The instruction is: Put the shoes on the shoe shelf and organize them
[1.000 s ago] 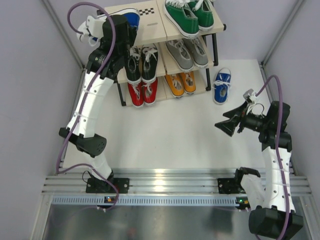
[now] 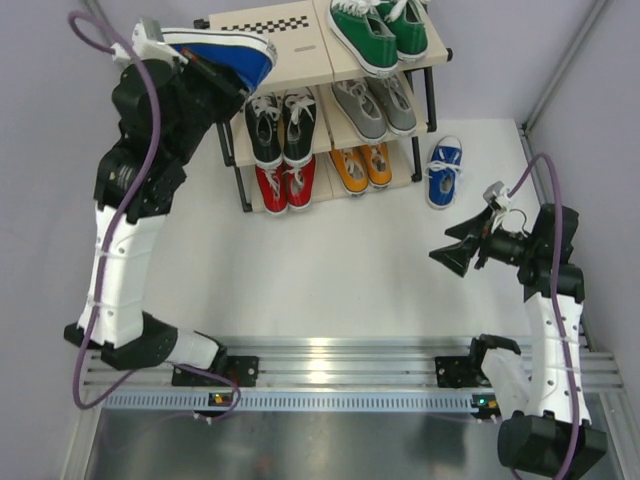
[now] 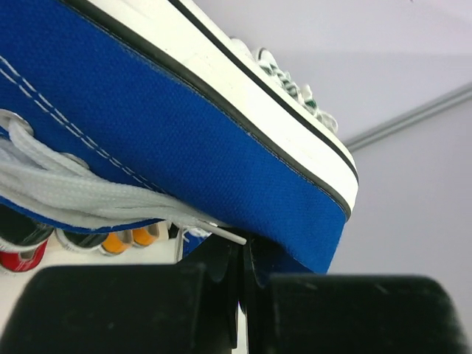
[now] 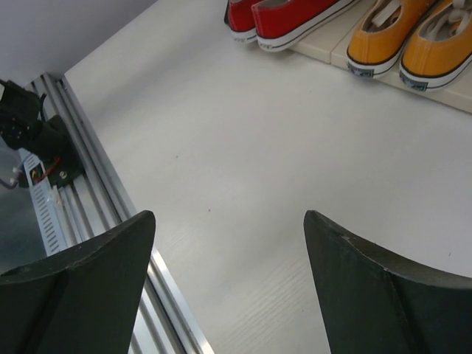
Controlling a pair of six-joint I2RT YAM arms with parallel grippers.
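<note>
A blue shoe [image 2: 218, 48] hangs from my left gripper, in the air by the top left of the shelf [image 2: 280, 62]; in the left wrist view the shoe [image 3: 169, 110] fills the upper left, above the shut fingers. Green [image 2: 363, 32], black [image 2: 298, 120], grey [image 2: 360, 108], red [image 2: 272, 190] and orange [image 2: 350, 172] pairs stand on the shelf's levels. A single blue shoe [image 2: 444, 175] lies on the floor right of it. My right gripper [image 2: 460, 248] hangs below that shoe, open, empty.
The white floor [image 2: 320, 270] in front of the shelf is clear. A metal rail [image 2: 320, 345] runs along the near edge. Walls close in on both sides.
My left arm has swung left and toward the near side, and more of the blue shoe at the top left shows. The right arm looks unchanged.
</note>
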